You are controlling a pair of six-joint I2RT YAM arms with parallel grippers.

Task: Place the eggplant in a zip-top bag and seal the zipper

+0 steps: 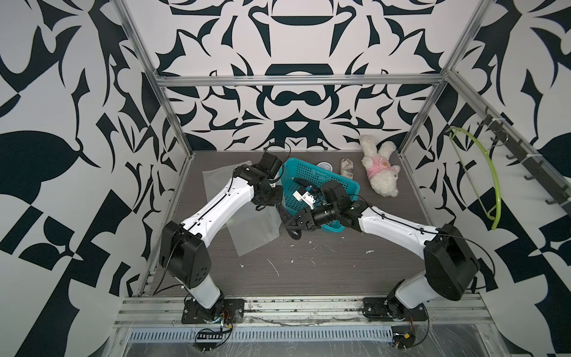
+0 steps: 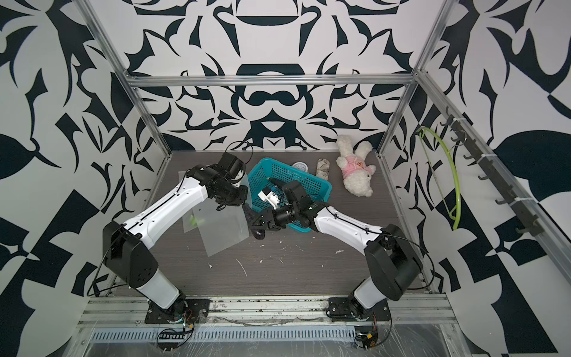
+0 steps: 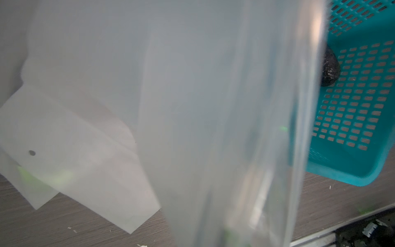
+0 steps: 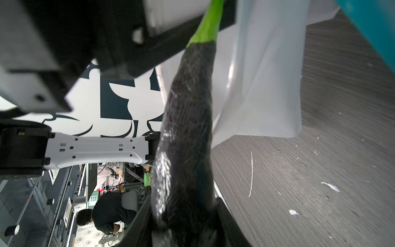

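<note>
The eggplant point(image 4: 183, 135), dark and glossy with a green stem, is held in my right gripper point(image 2: 257, 221), pointing up toward the left gripper. My left gripper point(image 1: 268, 199) hangs over translucent zip top bags point(image 1: 246, 232) at the centre-left. A bag point(image 3: 214, 123) fills much of the left wrist view, close to the camera; its grip by the left gripper is hard to make out. In the right wrist view the eggplant's stem lies in front of the left gripper's dark body, beside the hanging bag point(image 4: 267, 103).
A teal basket point(image 1: 348, 190) holding dark items stands behind my right gripper. A white plush bunny point(image 1: 383, 178), a small round tin point(image 2: 300, 166) and a beige item point(image 2: 323, 168) are at the back right. The front of the table has free room.
</note>
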